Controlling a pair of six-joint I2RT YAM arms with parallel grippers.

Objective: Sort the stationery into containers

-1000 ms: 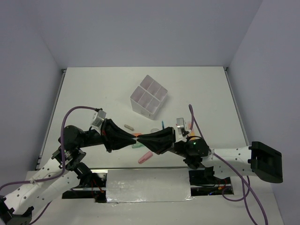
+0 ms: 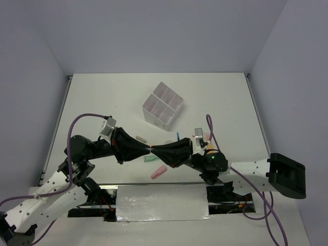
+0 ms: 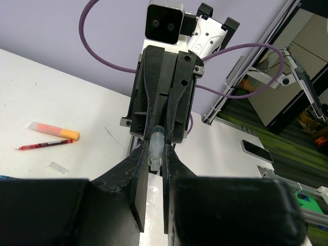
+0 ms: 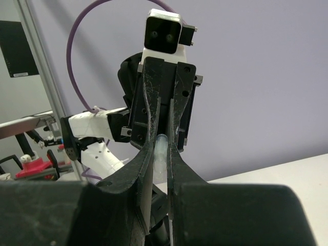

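Observation:
My two grippers meet tip to tip above the front middle of the table. A small translucent tube sits between them, with my left gripper [image 2: 147, 148] and my right gripper [image 2: 152, 149] both shut on it; the right wrist view also shows the tube [image 4: 160, 156]. On the table lie a pink eraser-like block [image 2: 159, 172], a green item [image 2: 151, 158], a beige piece [image 2: 141, 139], an orange-yellow marker [image 3: 56, 130] and a red pen [image 3: 46, 144]. The grey compartment organizer [image 2: 162, 105] stands behind the grippers.
The white table [image 2: 102, 97] is clear at the back left and back right. Some small items are partly hidden under the right arm. A shiny strip [image 2: 161, 202] runs beyond the front edge.
Both arms have shifted very slightly, the grippers staying tip to tip. The items on the table have not moved.

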